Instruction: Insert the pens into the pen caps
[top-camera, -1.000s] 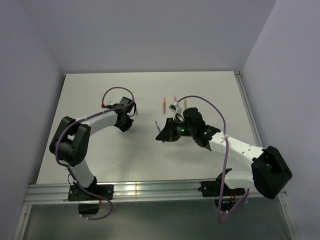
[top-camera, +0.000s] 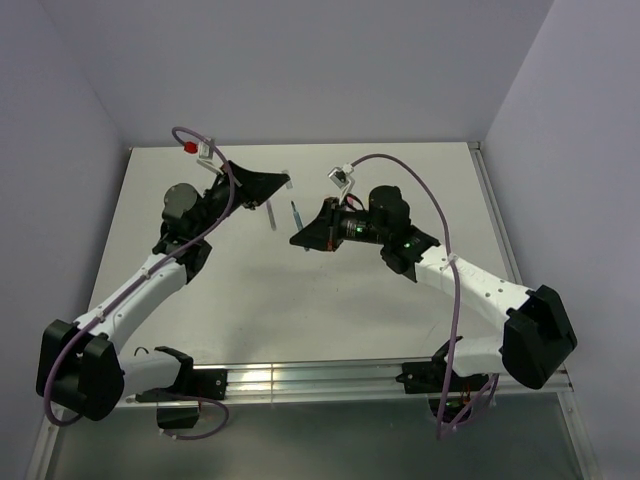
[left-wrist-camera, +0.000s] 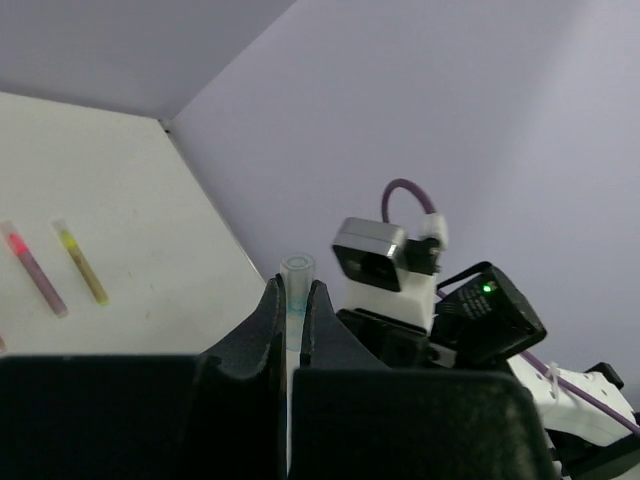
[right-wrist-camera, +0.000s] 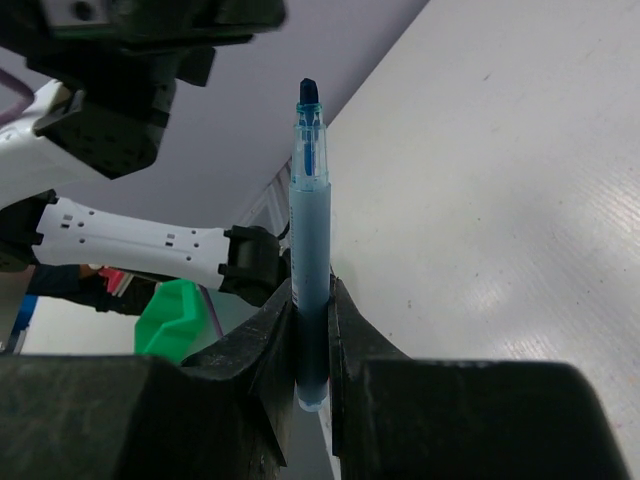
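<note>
My left gripper (top-camera: 283, 180) is shut on a clear pen cap (left-wrist-camera: 297, 290), held upright in the left wrist view. My right gripper (top-camera: 307, 242) holds a light blue pen (right-wrist-camera: 310, 230) upright between its fingers, dark tip upward. The two grippers face each other above the table, the left one farther back, with the cap and pen apart. In the left wrist view, a pink pen (left-wrist-camera: 37, 270) and a yellow pen (left-wrist-camera: 82, 265) lie on the table.
The white table (top-camera: 270, 310) is mostly clear in front of the grippers. A pale pen (top-camera: 271, 215) lies just in front of the left gripper, near the middle. Grey walls surround the table.
My left gripper has risen and moved toward the back and right with the cap. My right gripper has moved back and left with the blue pen.
</note>
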